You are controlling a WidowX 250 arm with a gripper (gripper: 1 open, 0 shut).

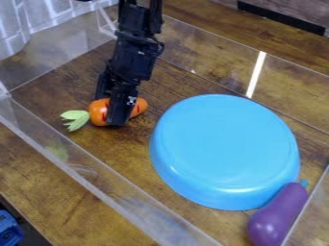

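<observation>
The black gripper (pixel 113 100) reaches down from the top centre, its fingers around an orange carrot toy (pixel 126 110) with pale green leaves (pixel 76 118), lying on the wooden surface at the left. Whether the fingers are shut on the carrot or only around it is hard to tell.
A large blue round lid or dish (pixel 224 152) fills the right middle. A purple eggplant toy (pixel 278 215) lies at the lower right. Clear plastic walls edge the left and right. Bare wood shows behind and below the carrot.
</observation>
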